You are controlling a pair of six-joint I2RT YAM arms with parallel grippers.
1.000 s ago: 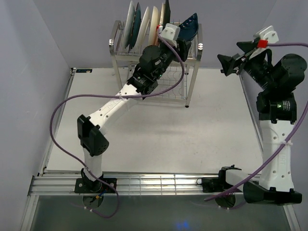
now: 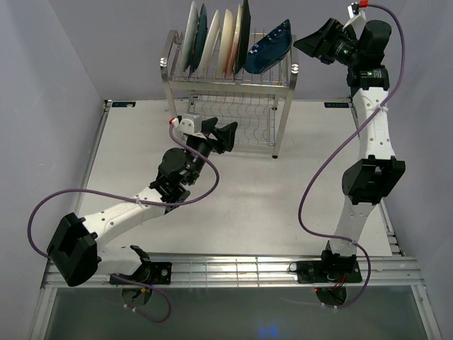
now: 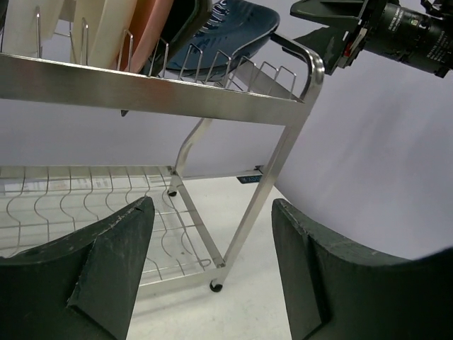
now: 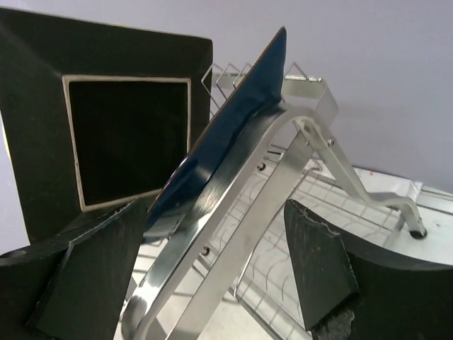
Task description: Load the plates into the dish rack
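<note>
Plates stand upright in the upper tier of the dish rack [image 2: 170, 92]: white plates [image 2: 209, 42], pinkish and dark green ones, and a dark blue plate [image 2: 269, 53] leaning at the right end. My left gripper [image 2: 216, 134] stands open in front of the rack, below the upper tier, holding nothing. My right gripper [image 2: 311, 42] is open just right of the blue plate, which shows beside the rail [image 4: 233, 184] between its fingers in the right wrist view; whether they touch is unclear.
The lower tier [image 3: 92, 205] looks empty. The white floor [image 2: 184, 219] is clear in front of the rack, and grey walls stand on both sides.
My left gripper has drawn back and down from the plates toward the front left. My right gripper has moved up and left toward the blue plate at the rack's right end.
</note>
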